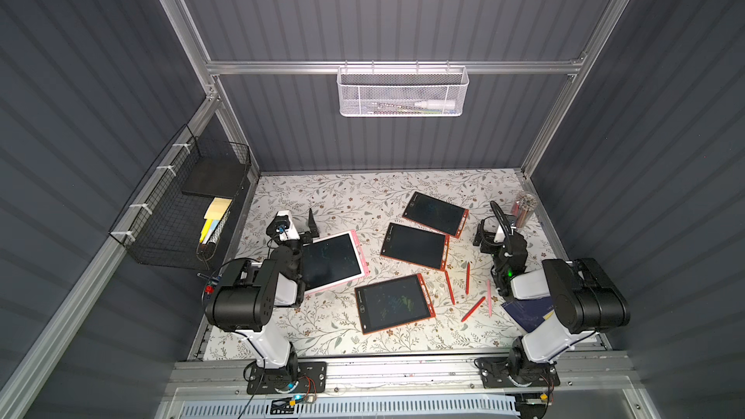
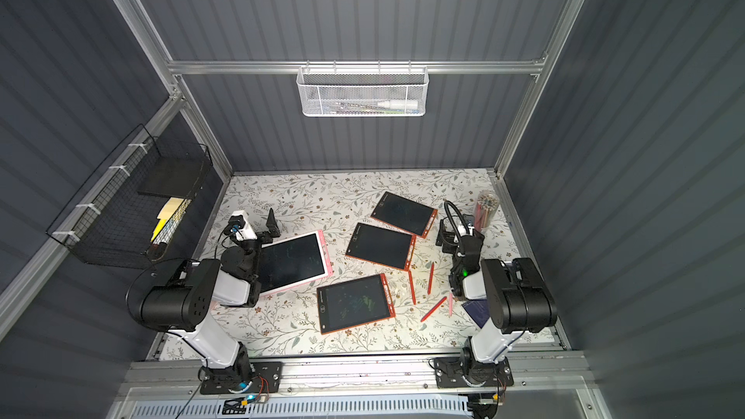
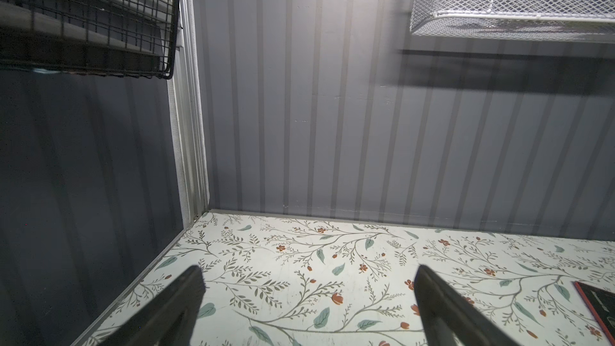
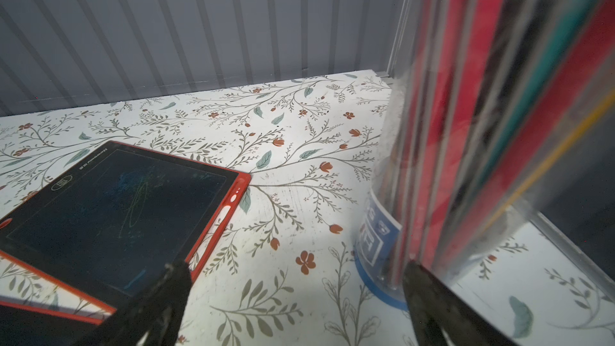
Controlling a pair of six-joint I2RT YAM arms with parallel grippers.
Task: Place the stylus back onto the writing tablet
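Note:
Three red-framed writing tablets lie on the table: back [image 1: 434, 213], middle [image 1: 413, 246] and front [image 1: 394, 302]. A white-and-pink tablet [image 1: 330, 261] lies left, partly behind my left arm. Right of them lie several loose styluses: red ones [image 1: 468, 277] and a pink one [image 1: 489, 297]. My left gripper stands open over the left of the table, nothing between its fingers. My right gripper is open beside the back tablet, nothing held.
A clear tube of coloured sticks [image 4: 448, 128] stands just ahead of my right gripper. A dark booklet [image 1: 524, 310] lies front right. Mesh baskets hang on the back [image 1: 399, 89] and left walls [image 1: 159, 225]. The back left is clear.

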